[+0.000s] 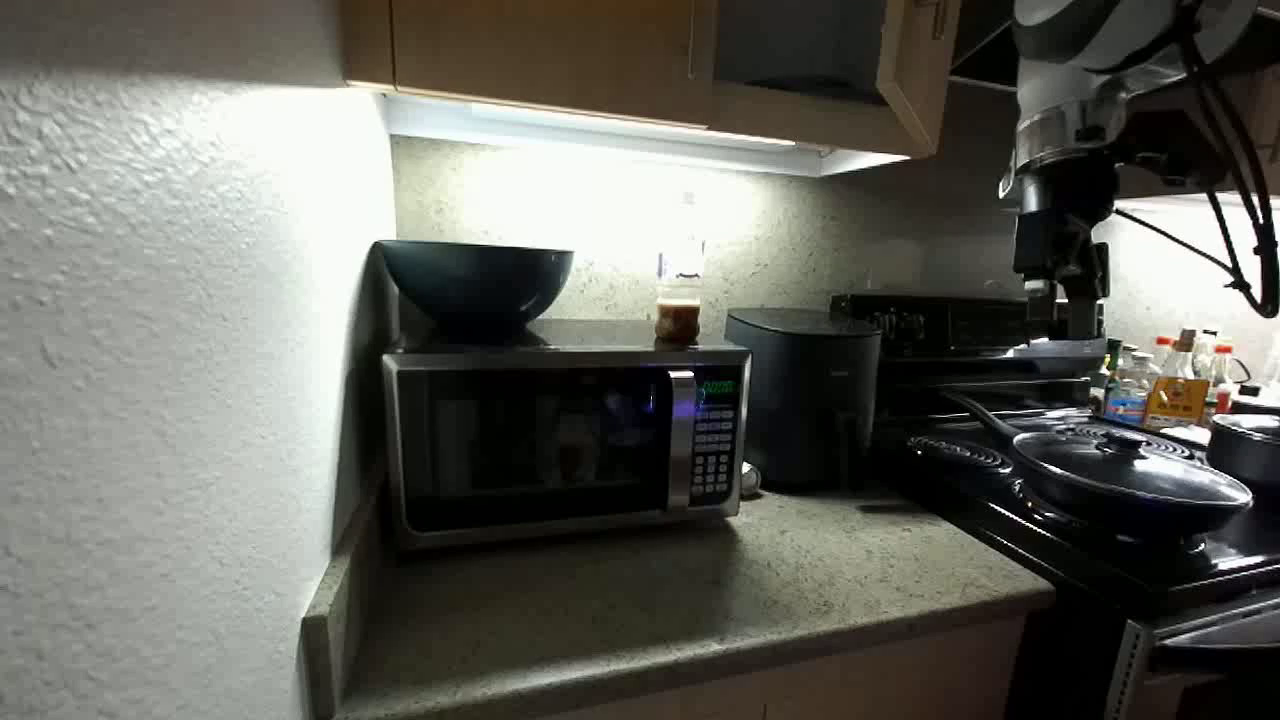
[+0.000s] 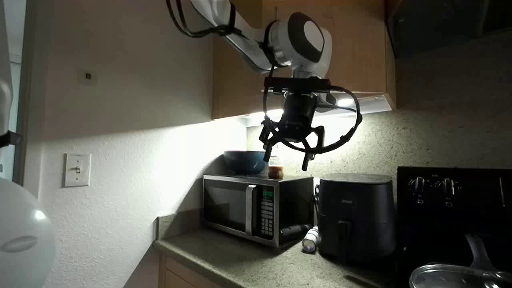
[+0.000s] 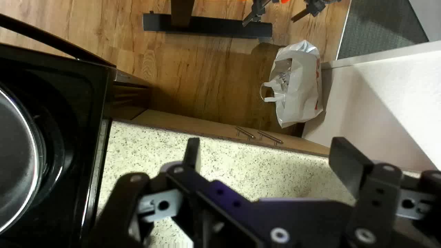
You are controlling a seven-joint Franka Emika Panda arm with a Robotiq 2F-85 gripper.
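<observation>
My gripper (image 2: 286, 165) hangs in the air, pointing down, its two fingers wide apart and nothing between them. In the wrist view the open gripper is above the speckled counter (image 3: 248, 173). A dark blue bowl (image 1: 480, 284) rests on top of the silver and black microwave (image 1: 540, 444), whose door is closed. To the bowl's right on the same top stands a clear bottle (image 1: 678, 314) with brown contents low in it. In exterior view 2, the bowl (image 2: 245, 161) and the bottle (image 2: 275, 170) appear behind or below the gripper, apart from its fingers.
A black air fryer (image 2: 356, 216) stands right of the microwave, with a flashlight-like white object (image 2: 311, 239) between them. A lidded pan (image 1: 1128, 474) sits on the stove. One upper cabinet door (image 1: 918, 66) is open. The counter's front part is clear. A white bag (image 3: 298, 86) lies on the floor.
</observation>
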